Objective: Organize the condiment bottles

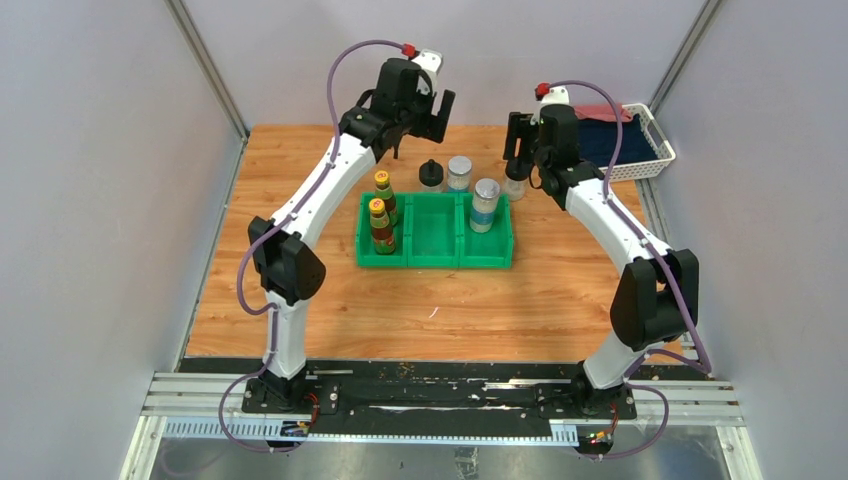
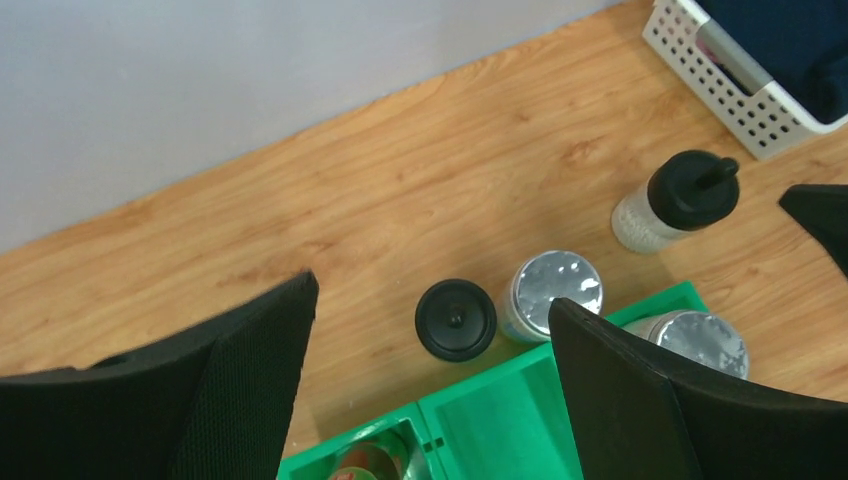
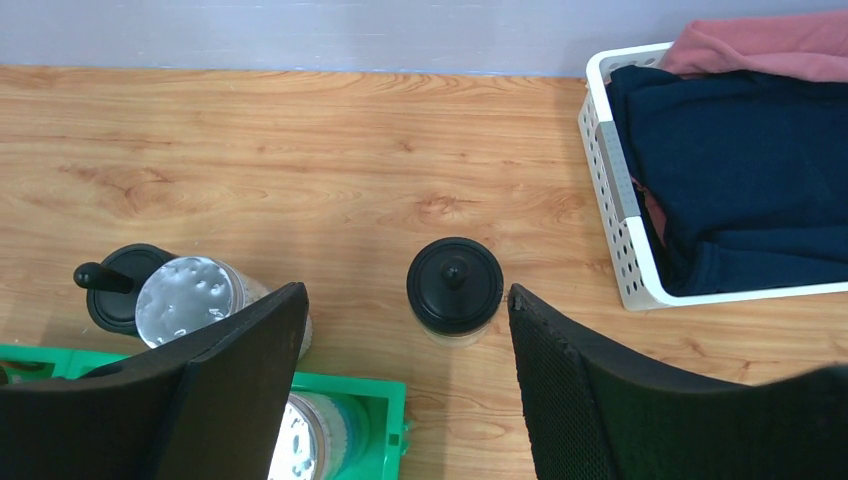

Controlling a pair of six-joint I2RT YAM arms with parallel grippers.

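A green three-compartment organizer (image 1: 434, 262) holds two yellow-capped sauce bottles (image 1: 382, 228) on the left and a silver-lidded jar (image 1: 483, 205) on the right. Behind it stand a black-capped bottle (image 1: 431, 172), another silver-lidded jar (image 1: 459, 172), and, farther right, a black-capped shaker (image 3: 454, 285), between the fingers of my right gripper in its wrist view but close to the right one, below them. My left gripper hangs open over the back of the table, above the middle black-capped bottle, holding nothing. My right gripper is also open and empty.
A white basket (image 1: 638, 164) with dark and pink cloth sits at the back right, near the right gripper. Wooden table is clear in front of the organizer and behind the jars. Walls border the back and sides.
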